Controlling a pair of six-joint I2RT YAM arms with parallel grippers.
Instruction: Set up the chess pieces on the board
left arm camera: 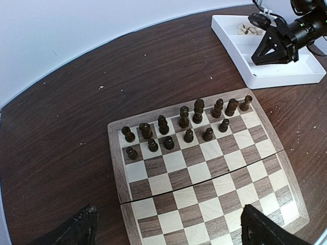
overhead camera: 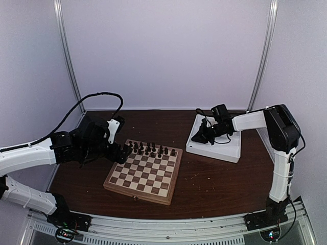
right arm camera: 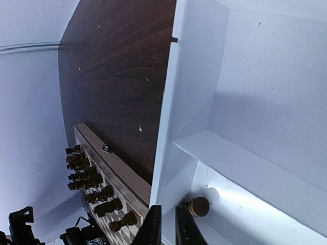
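Note:
The wooden chessboard [overhead camera: 143, 178] carries several dark pieces [left arm camera: 197, 111] standing along its back rows. My left gripper hangs open above the board, nothing between its fingers. My right gripper [overhead camera: 198, 137] is down over the white tray [overhead camera: 225, 153]; in the right wrist view its fingertips [right arm camera: 182, 219] sit at the tray's left compartment, beside a dark piece [right arm camera: 199, 206] lying there, partly hidden. The right gripper looks shut or nearly so, with nothing clearly held. Pale pieces [left arm camera: 249, 29] lie in a back compartment of the tray.
The dark table [overhead camera: 219, 189] is clear in front of the tray and around the board. White walls enclose the back and sides. The tray's dividers and rims stand close to my right gripper.

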